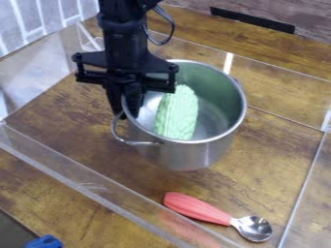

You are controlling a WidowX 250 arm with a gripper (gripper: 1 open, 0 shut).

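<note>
My black gripper (130,92) is at the left rim of a steel pot (199,149), its lower end down by the pot's handle; its fingertips are dark and partly hidden, apparently shut, and whether the thin rim is between them is unclear. A pale green corn-like object (176,114) lies inside the pot, leaning along its inner wall.
A pink-handled spoon (207,210) lies on the wooden surface (91,155) in front of the pot. Clear panels edge the area at left, front and right. A small blue item (43,242) is at the lower left corner.
</note>
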